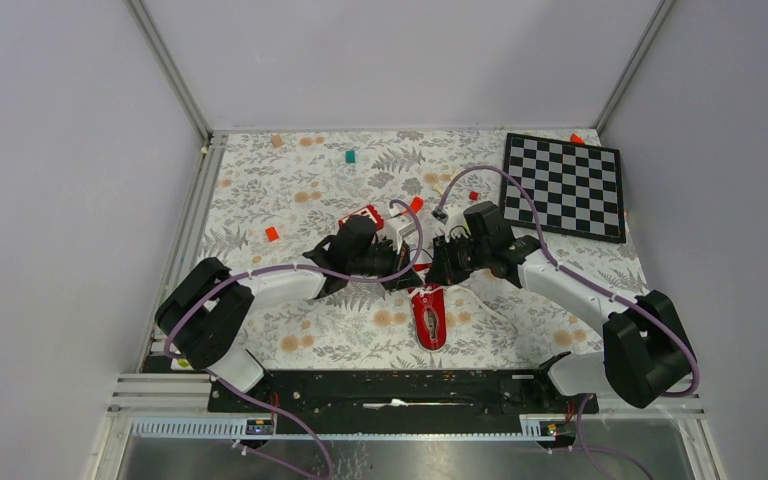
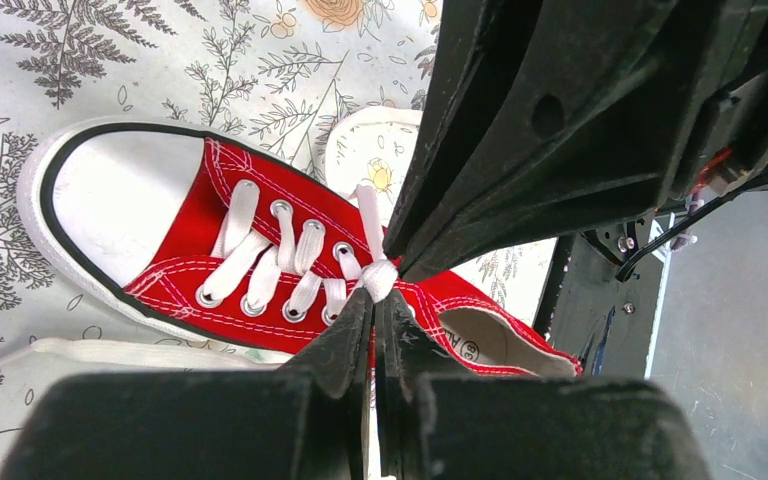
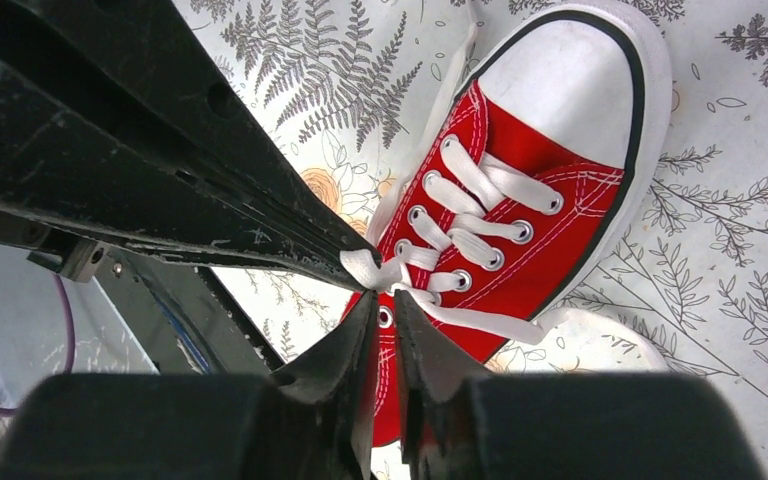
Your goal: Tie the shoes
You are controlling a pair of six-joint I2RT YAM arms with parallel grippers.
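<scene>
A red canvas shoe (image 1: 429, 325) with a white toe and white laces lies under both grippers. My left gripper is shut above the lacing, with the white lace bunched at its tips; the right wrist view also shows lace (image 3: 363, 268) curled round those tips. Close beside it is my right gripper, its fingers slightly apart. Lace (image 3: 490, 322) runs close to its tips and off across the shoe's side; whether any of it lies between the fingers is hard to tell. A red-and-white patterned item (image 1: 364, 214) is partly hidden behind the left arm.
A black-and-white checkered board (image 1: 564, 187) lies at the back right. Small red-orange pieces (image 1: 272, 233) and a teal piece (image 1: 350, 157) are scattered on the floral cloth (image 1: 260, 190). The cloth's left part is mostly clear.
</scene>
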